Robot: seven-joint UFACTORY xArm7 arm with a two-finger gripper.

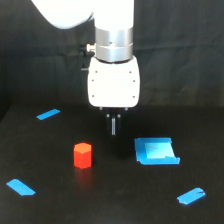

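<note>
A red block (82, 155) stands on the black table, left of the middle. My gripper (113, 126) hangs from the white arm near the middle of the view, behind the block and to its right, apart from it. Its thin dark fingers are small against the black background, so how far apart they stand is unclear. The red block is clear of them.
A blue square patch (157, 150) lies on the table to the right. Blue strips lie at the back left (48, 114), front left (20, 187) and front right (191, 196). Table between them looks bare.
</note>
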